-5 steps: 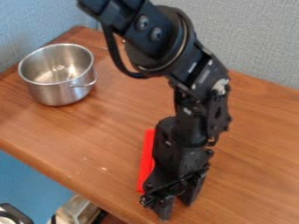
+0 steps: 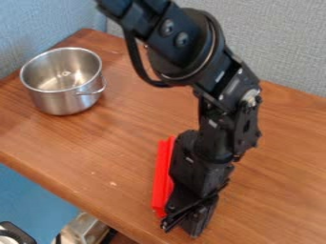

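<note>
My gripper (image 2: pixel 189 217) points down at the table near its front edge, in the middle-right of the camera view. It is shut, with nothing visible between its fingertips. Just left of it, partly hidden behind it, lies a red object (image 2: pixel 163 173), long and narrow as far as it shows. A steel pot (image 2: pixel 63 81) with side handles stands at the back left of the table, well apart from the gripper.
The wooden table (image 2: pixel 102 152) is clear between pot and gripper and to the right. Walls stand behind it. Beyond the front-left edge are a blue floor and some metal and black items at the bottom left.
My gripper has shifted slightly, its wrist a little to the right, and its fingertips look closer together than a second ago. Its fingers have closed just to the right of the red object and missed it. The pot and red object look unmoved.
</note>
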